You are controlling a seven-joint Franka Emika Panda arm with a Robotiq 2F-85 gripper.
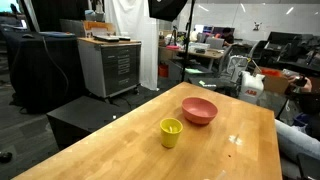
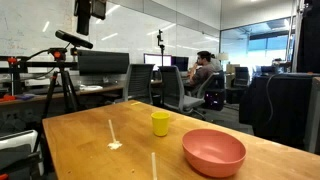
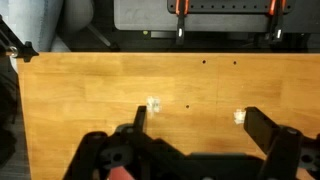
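My gripper stands open above the wooden table, its black fingers (image 3: 131, 138) spread wide at the bottom of the wrist view with only bare tabletop between them. A red bowl (image 1: 199, 111) rests on the table in exterior view 1, and it looks large at the right in exterior view 2. Nearby is a yellow cup (image 2: 160, 123), upright and apart from the bowl. At the lower edge of the wrist view, a sliver of the red bowl (image 3: 118, 173) shows, mostly hidden by the gripper. The cup is not visible in that view.
Small white marks (image 3: 153, 104) lie on the tabletop, and thin whitish strips (image 2: 154, 166) show there in exterior view 2. Much of the table (image 3: 90, 85) is bare. A dark metal frame (image 3: 225, 22) runs along one table edge. Office chairs (image 2: 190, 95) stand behind.
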